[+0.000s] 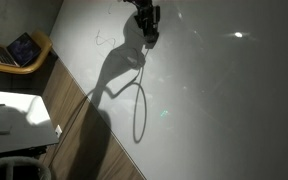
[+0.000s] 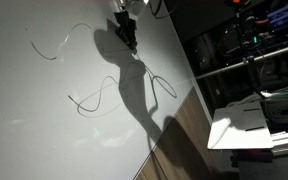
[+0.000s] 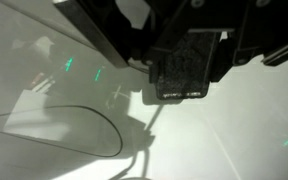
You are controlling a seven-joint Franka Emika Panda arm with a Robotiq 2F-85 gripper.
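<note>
My gripper is shut on a dark, felt-like block (image 3: 184, 78), which looks like an eraser, in the wrist view. In exterior view 1 the gripper (image 1: 151, 38) is at the top middle, over a broad pale board (image 1: 214, 100). Whether the block touches the board cannot be told. Thin dark curved marks (image 2: 44, 52) show on the board in exterior view 2, to the left of the gripper (image 2: 131, 42). A dark curved line (image 3: 109, 125) also crosses the lower left of the wrist view.
The arm casts a long shadow with a loop across the board. Past the board's edge are a wooden floor (image 1: 89, 140), a white table (image 1: 19, 115) and a chair with a laptop (image 1: 24, 48). The right of the board looks clear in exterior view 1.
</note>
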